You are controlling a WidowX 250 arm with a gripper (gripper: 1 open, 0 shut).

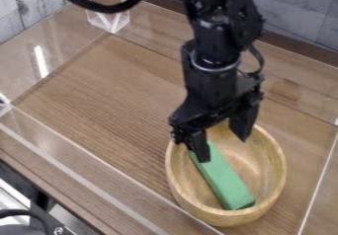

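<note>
A green oblong block [223, 185] lies lengthwise in a tan round bowl [267, 185] at the lower right of the camera view. My black gripper [222, 124] hangs over the back part of the bowl, its fingers spread open on either side. The far end of the block is close beneath it; whether they touch I cannot tell.
A clear plastic object [109, 12] stands at the upper left near the table's edge. The wooden table [93, 101] is clear on the left. Black cabling shows at the lower left corner.
</note>
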